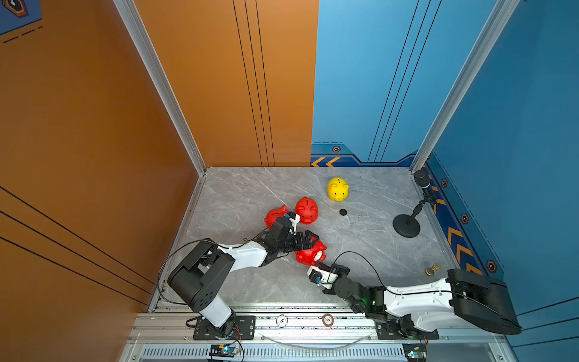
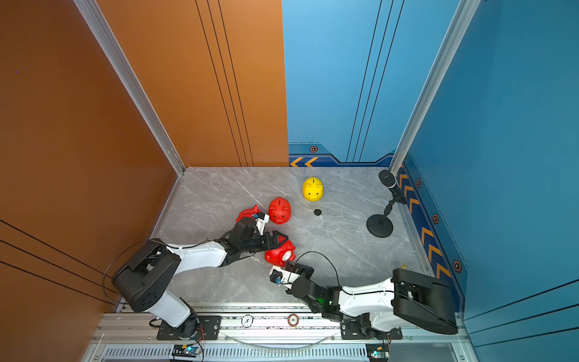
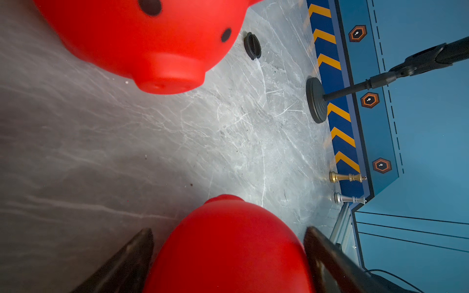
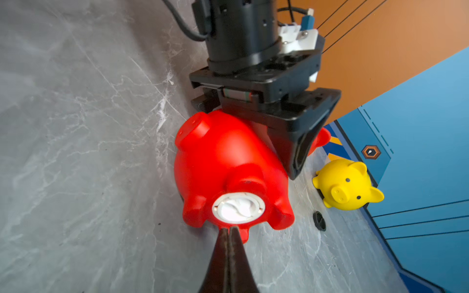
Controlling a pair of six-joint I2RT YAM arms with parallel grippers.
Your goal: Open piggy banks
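A red piggy bank (image 1: 307, 255) (image 4: 224, 156) lies on its side at the front middle, a white round plug (image 4: 238, 207) facing my right gripper, which is shut just short of it with nothing visible between its fingers. My left gripper stands open around this bank, one finger on either side; whether they touch is unclear. A second red piggy bank (image 1: 306, 210) stands behind, and a third (image 1: 274, 214) is partly hidden by the left arm. A yellow piggy bank (image 1: 337, 188) stands at the back. A small black cap (image 1: 342, 212) lies near it.
A black microphone on a stand (image 1: 407, 224) stands at the right. Gold (image 3: 344, 177) and silver (image 3: 347, 198) chess pieces are near the right edge. The table (image 1: 374, 241) is otherwise clear right of the banks and at the back left.
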